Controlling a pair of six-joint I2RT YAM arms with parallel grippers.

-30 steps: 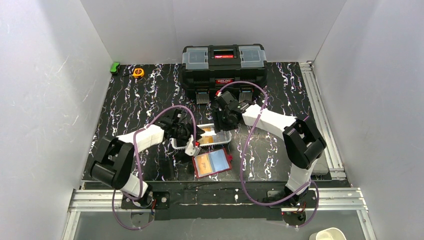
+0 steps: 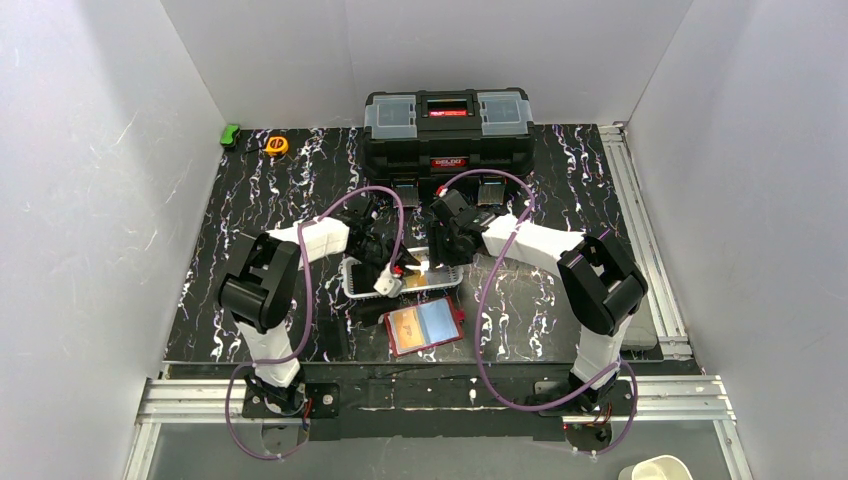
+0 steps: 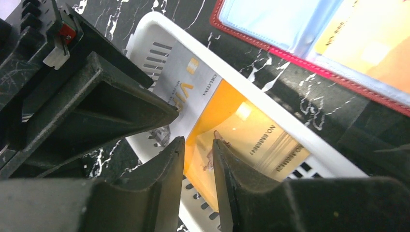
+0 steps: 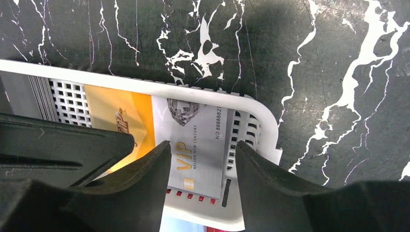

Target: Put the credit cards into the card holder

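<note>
The white basket [image 2: 459,282] holds a silver VIP card [image 4: 203,159] at its right end and a gold-orange card [image 3: 261,137] beside it. A dark card [image 4: 12,92] lies further left in the basket. My right gripper is open above the silver card, one finger on either side of it in view. Over the gold card, my left gripper has a narrow gap with nothing held in it. The open card holder [image 2: 424,325], red-edged, lies in front of the basket; its left pocket shows a gold card [image 2: 407,330], its right side looks pale blue.
A black toolbox [image 2: 449,140] stands at the back. Orange tape [image 2: 276,146] and a green item [image 2: 230,135] lie back left. Both grippers are close together over the basket. The table's right side is clear except for a grey item at its right edge.
My left arm has swung right and away from the front edge, bringing its gripper further over the basket. My right arm shifted slightly. Basket and holder have not moved.
</note>
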